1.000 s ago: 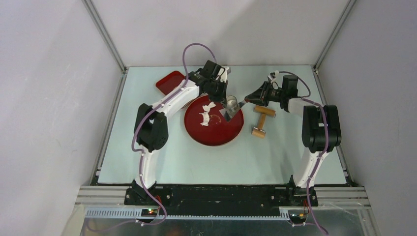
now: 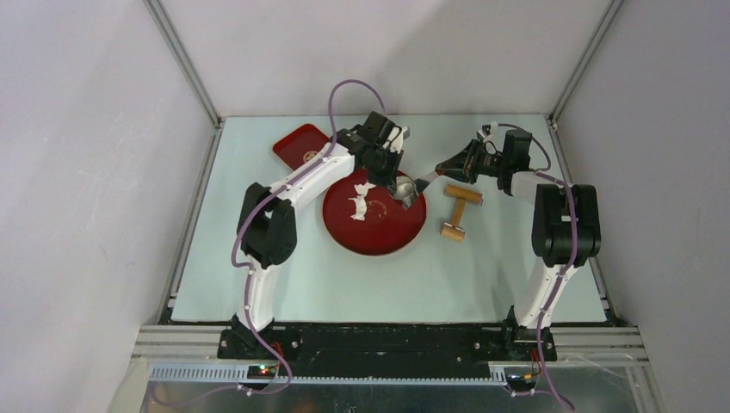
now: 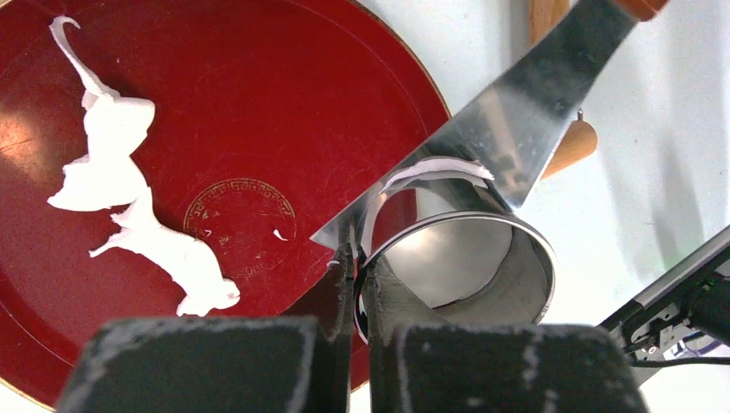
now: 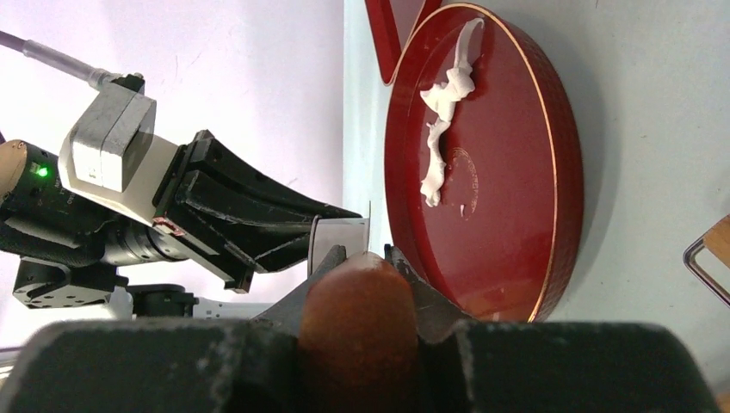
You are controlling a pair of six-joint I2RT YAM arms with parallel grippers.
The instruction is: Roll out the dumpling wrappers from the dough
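My left gripper is shut on the rim of a steel ring cutter [image 3: 541,267], held over the right part of a red round tray [image 2: 361,232]. My right gripper is shut on the wooden handle [image 4: 357,340] of a steel scraper [image 3: 525,103], whose blade lies against the cutter, with a thin pale strip of dough [image 3: 448,165] at their meeting. On the tray's left lie torn white dough pieces [image 3: 163,249] and a tiny scrap.
A wooden roller tool [image 2: 458,213] rests right of the tray. A red square container [image 2: 297,142] is at the back left. The table's front and left are clear.
Compared with the earlier top views, my left gripper and the cutter have moved a little toward the front and right, and the right gripper has shifted slightly right.
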